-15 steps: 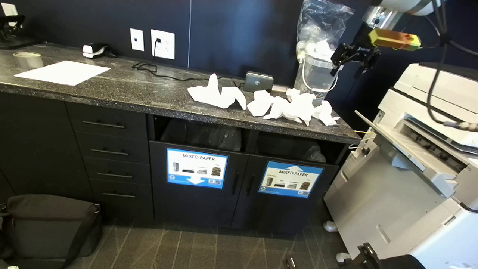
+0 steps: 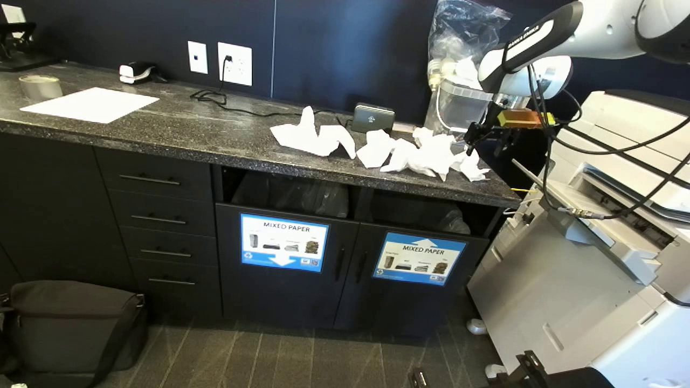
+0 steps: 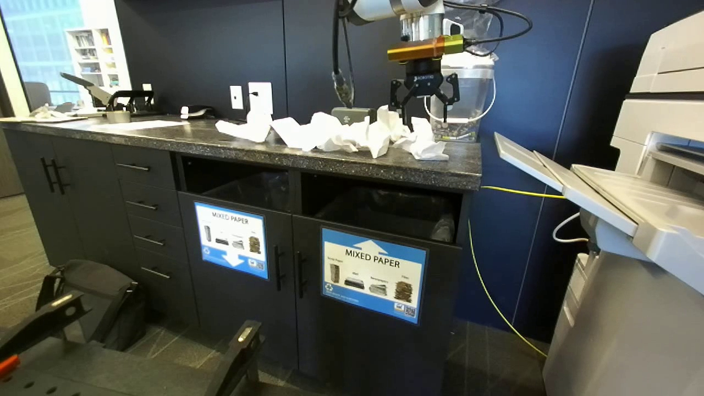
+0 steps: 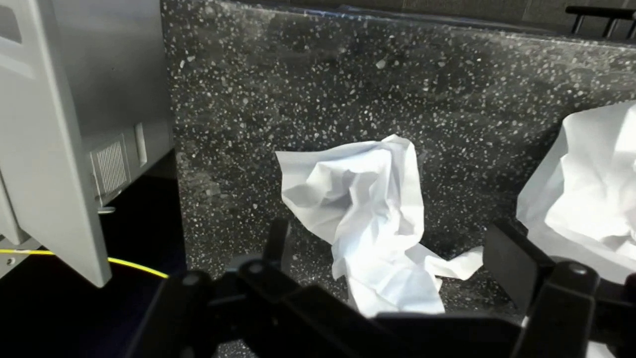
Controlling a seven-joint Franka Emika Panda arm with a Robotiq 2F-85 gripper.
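Near the right end of the dark speckled counter [image 4: 334,83] lies a crumpled white paper [image 4: 375,221]. My gripper [image 3: 425,122] hangs over that end of the counter, pointing down. In the wrist view its black fingers [image 4: 516,262] stand wide apart, and the crumpled paper appears between and beyond them, not gripped. The gripper is open. A second crumpled sheet [image 4: 596,191] lies just past the finger on the wrist view's right. More crumpled papers [image 2: 427,155] run leftward along the counter, with another white piece [image 2: 304,137] farther left.
Behind the papers stand a clear bin [image 3: 462,99] and a small dark device [image 2: 373,119]. A white printer [image 2: 582,213] is beyond the counter's right end. Below the counter are open slots over cabinets with mixed paper signs [image 2: 284,242]. A flat sheet [image 2: 90,104] lies far left.
My gripper has moved down and to the left, from above the printer side to close over the rightmost crumpled paper. The papers look unmoved.
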